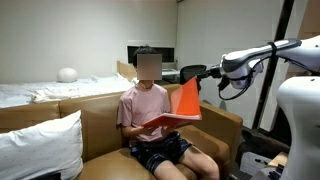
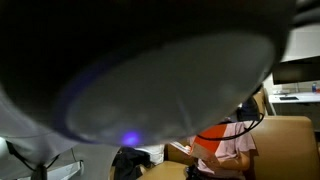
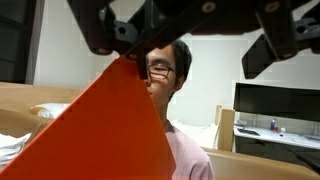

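A person in a pink shirt holds an open red book [image 1: 172, 121] on the lap, one red cover [image 1: 186, 97] standing up. My gripper [image 1: 198, 76] hovers just above that cover's upper tip. Seen from the wrist, the gripper is open, its two dark fingers wide apart. The red cover [image 3: 95, 130] fills the lower left and its top edge reaches the left finger [image 3: 130, 28]; whether they touch, I cannot tell. In exterior view 2 the red book [image 2: 207, 141] shows below the large blurred arm, and the gripper is hidden.
The person [image 1: 150, 105] sits very close to my gripper, face [image 3: 165, 75] just behind the cover. A brown sofa [image 1: 100, 120] with a white pillow [image 1: 42, 148] lies around them. Behind stands a desk with a monitor [image 3: 278, 100].
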